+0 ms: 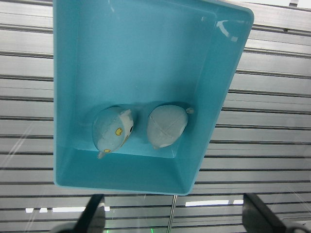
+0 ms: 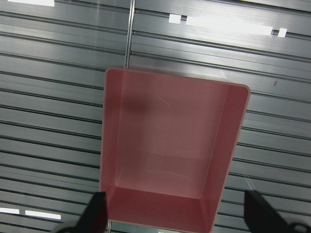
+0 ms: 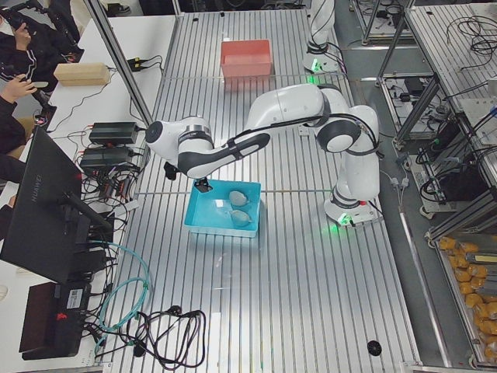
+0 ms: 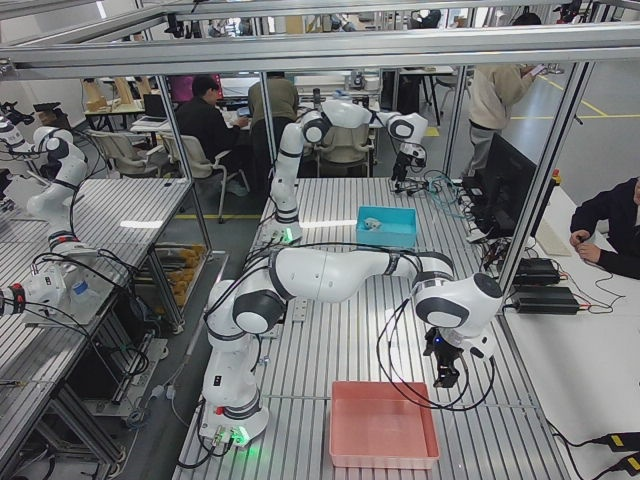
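A blue bin (image 1: 146,58) holds two pale grey plush toys, one with yellow marks (image 1: 109,131), the other plainer (image 1: 165,126), side by side in the left wrist view. My left gripper is open above the slatted table beside the bin, nothing between its fingers. My right gripper is open above an empty pink bin (image 2: 160,136); in the camera right view it hangs over the table just beyond that bin's rim (image 4: 383,462).
A monitor (image 3: 43,210), power boxes (image 3: 112,132) and coiled cables (image 3: 163,334) line one side of the slatted table (image 3: 295,287). Metal frame posts stand at the edges. Much of the table around both bins is bare.
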